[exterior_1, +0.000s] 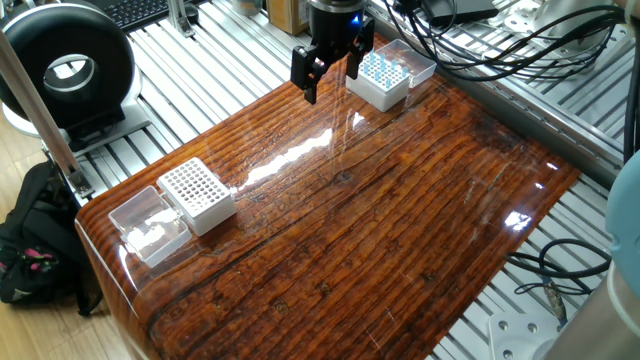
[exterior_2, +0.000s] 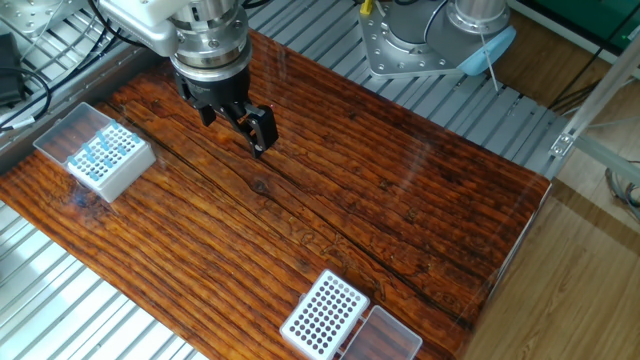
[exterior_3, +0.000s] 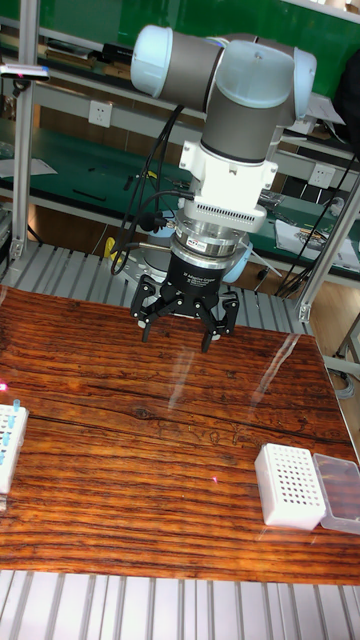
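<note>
My gripper (exterior_3: 178, 337) hangs above the wooden board with its black fingers spread and nothing between them. In the second exterior view the gripper (exterior_2: 233, 137) is apart from both racks. One white rack (exterior_2: 122, 172) holds several light-blue tips (exterior_2: 100, 148) standing in its holes. The first exterior view shows that tip rack (exterior_1: 378, 97) behind and to the right of the gripper (exterior_1: 333, 86). The other white rack (exterior_1: 207, 208) has rows of holes with no blue tips showing. In the third exterior view this empty-looking rack (exterior_3: 290, 501) stands at right; the tip rack is partly cut off at left.
A clear open lid (exterior_1: 152, 232) lies beside the empty-looking rack, and another clear lid (exterior_2: 70, 132) adjoins the tip rack. The glossy wooden board (exterior_1: 360, 240) is bare between the racks. Loose black cables (exterior_1: 520, 60) run behind the board.
</note>
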